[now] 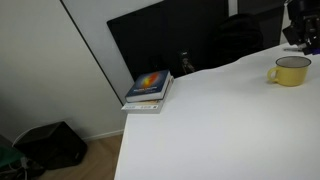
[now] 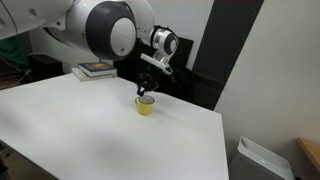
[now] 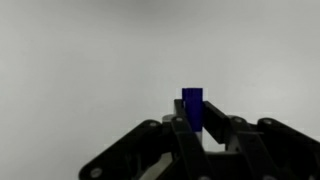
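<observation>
Between the fingers of my gripper is a small dark blue object point(image 3: 194, 112), and the fingers are shut on it. A yellow mug point(image 1: 289, 71) stands upright on the white table, its handle to the left in exterior view 1. In exterior view 2 the same mug point(image 2: 145, 104) is just below my gripper point(image 2: 143, 90). The fingertips are close to the mug's rim; whether anything touches it I cannot tell. What lies inside the mug is hidden.
Two stacked books point(image 1: 149, 86) lie at the table's far left edge in exterior view 1. Most of the white table point(image 1: 215, 125) is bare. Beyond its back edge stands a dark screen point(image 1: 165, 35). A white bin point(image 2: 262, 160) sits off the table in exterior view 2.
</observation>
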